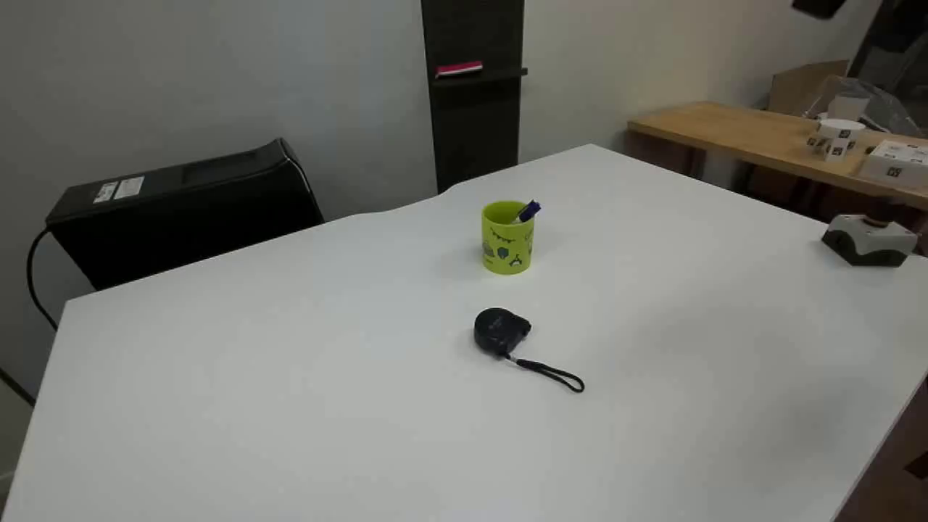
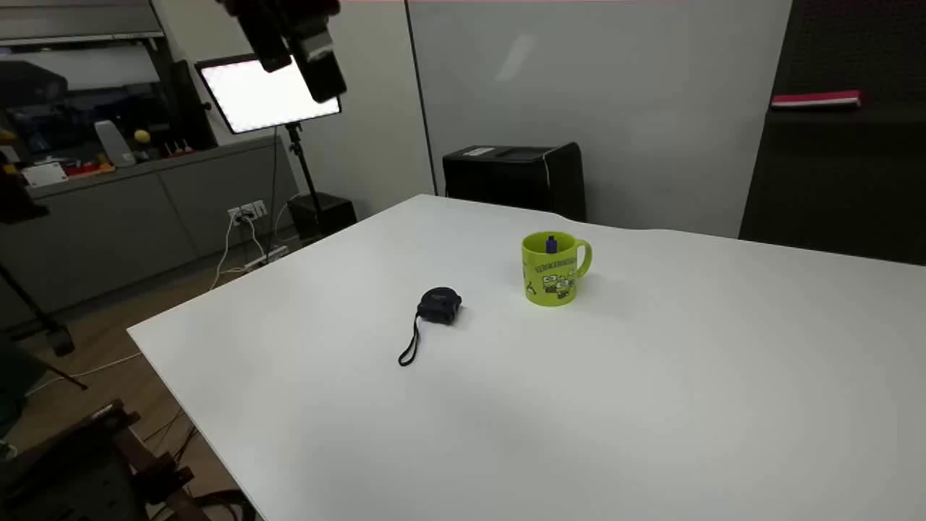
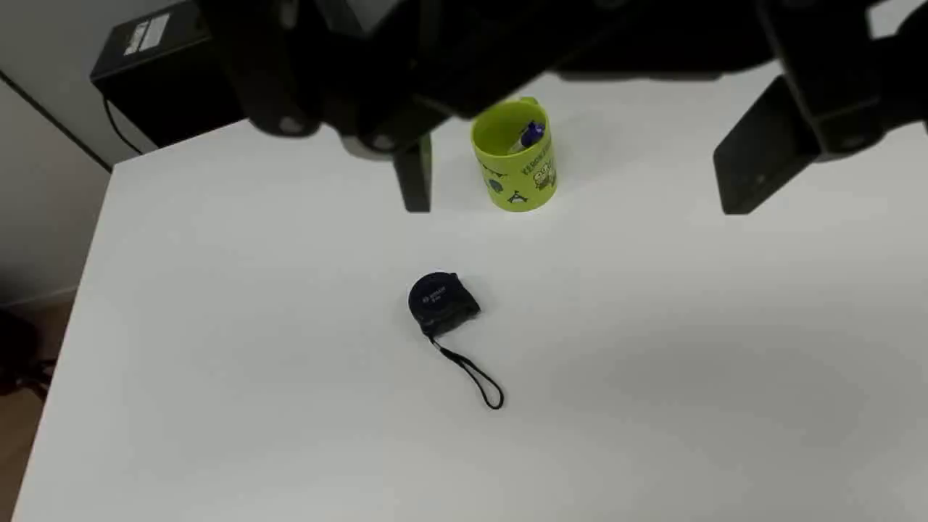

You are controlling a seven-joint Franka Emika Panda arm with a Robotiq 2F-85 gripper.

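Note:
A green mug (image 1: 506, 248) with printed figures stands upright on the white table (image 1: 287, 365), and the dark blue tip of a marker (image 1: 528, 210) sticks out of it. Its handle shows on the right in the second exterior view. In front of the mug lies a black tape measure (image 2: 439, 305) with a looped wrist strap (image 2: 409, 349). High above the table, my gripper is open, its two fingers wide apart with nothing between them. Seen from the wrist, the mug (image 3: 518, 170) shows beyond the gap and the tape measure (image 3: 441, 303) lies below it.
Behind the table's back edge stands a black box-shaped device (image 1: 187, 209). A grey and black block (image 1: 870, 239) rests at the right edge in exterior view 1, near a wooden side table (image 1: 739, 130). Most of the white table is bare.

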